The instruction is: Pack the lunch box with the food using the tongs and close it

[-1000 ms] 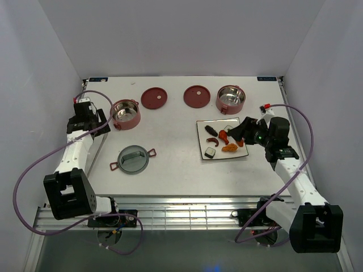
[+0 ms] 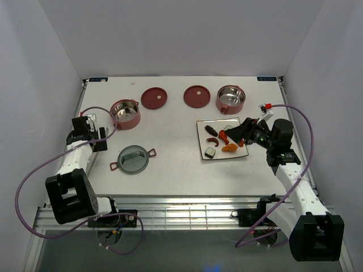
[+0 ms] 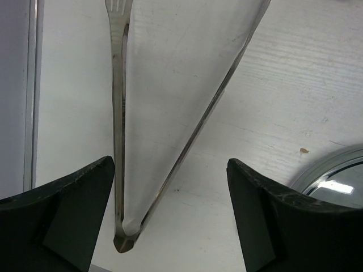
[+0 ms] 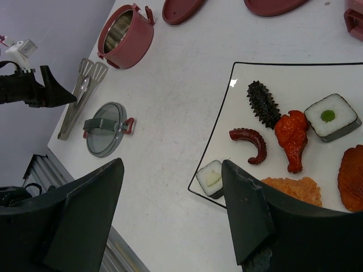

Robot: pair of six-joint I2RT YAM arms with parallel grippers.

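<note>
My left gripper (image 2: 100, 139) hangs open over metal tongs (image 3: 119, 85) at the table's left; their hinge end lies between and beyond its fingers in the left wrist view. My right gripper (image 2: 245, 131) is open above the right side of a white tray (image 4: 232, 90), which holds sushi pieces (image 4: 332, 116), a dark spiky item (image 4: 262, 103), a curved sausage (image 4: 249, 141), a red drumstick (image 4: 292, 141) and fried pieces (image 4: 355, 178). Two red pots (image 2: 125, 116) stand at back left and back right, with two red round lids (image 2: 153, 97) between them.
A glass lid with red handles (image 2: 134, 162) lies at front left. The table's middle (image 2: 173, 136) is clear. Side walls and the front rail border the workspace.
My left gripper has moved toward the table's front, along the tongs. The right arm shifted slightly over the last second, with its gripper still over the tray.
</note>
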